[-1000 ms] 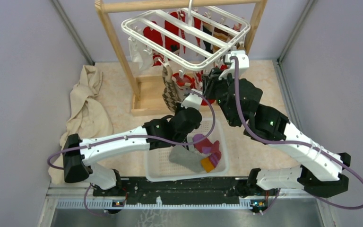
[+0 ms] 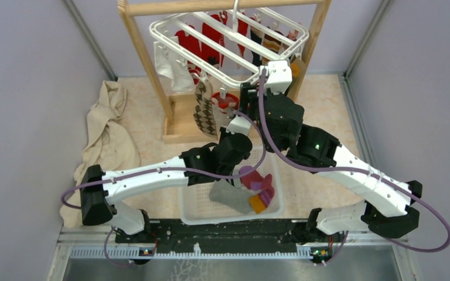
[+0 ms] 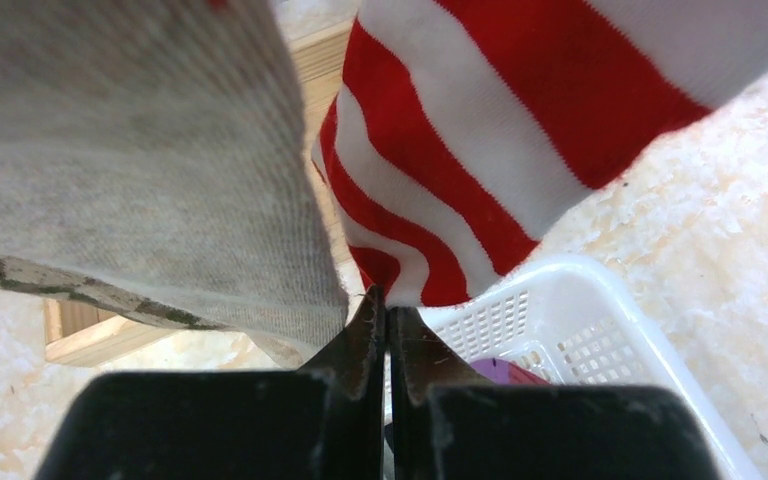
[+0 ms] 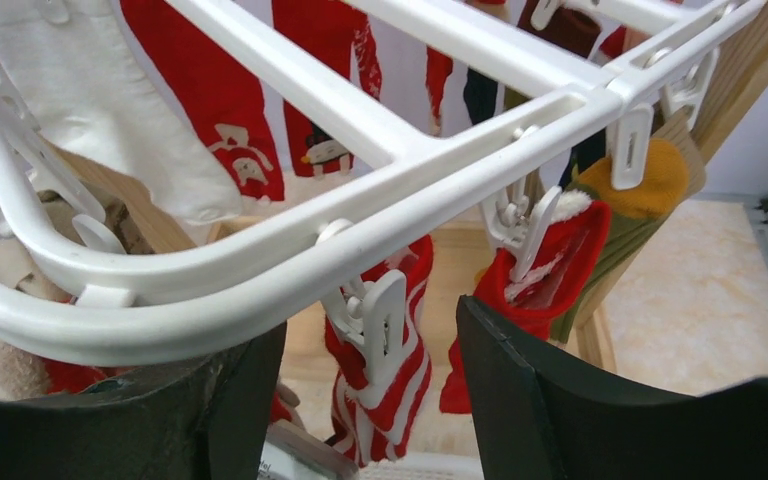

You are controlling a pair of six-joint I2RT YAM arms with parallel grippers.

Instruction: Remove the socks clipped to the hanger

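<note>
Socks hang from clips on the white hanger (image 2: 240, 47). In the left wrist view, my left gripper is shut at the bottom edge of a red-and-white striped sock (image 3: 490, 120); whether fabric is between its fingertips is unclear. A beige sock (image 3: 140, 170) hangs beside it. In the right wrist view, my right gripper is open around a white clip (image 4: 385, 320) at the hanger's front bar, with the striped sock (image 4: 380, 420) below it. In the top view the right gripper's tips are hidden by its body.
A white basket (image 2: 190, 211) below holds several loose items. The wooden frame (image 2: 140, 52) carries the hanger. A beige cloth (image 2: 102, 134) lies at the left.
My right arm has moved leftward and slightly up along the hanger's front edge. The left arm has shifted only slightly.
</note>
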